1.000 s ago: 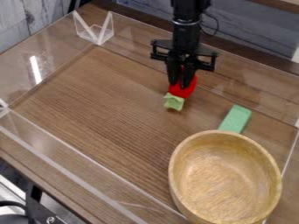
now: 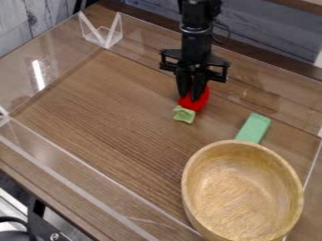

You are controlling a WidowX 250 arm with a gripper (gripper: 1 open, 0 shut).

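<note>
My black gripper (image 2: 193,92) reaches down at the upper middle of the camera view, shut on a red object (image 2: 201,100). A small light green piece (image 2: 184,115) shows just below the red object, touching it or very close; whether it is part of it I cannot tell. The fingertips are partly hidden by the red object.
A large tan bowl (image 2: 240,194) fills the lower right of the table. A mint green block (image 2: 251,130) lies above it. A clear plastic V-shaped piece (image 2: 101,28) stands at the back left. The left and middle of the wooden table (image 2: 94,113) are clear.
The gripper and red object have shifted slightly down in the view over the last second, along with the small green piece. The bowl and mint block have not moved.
</note>
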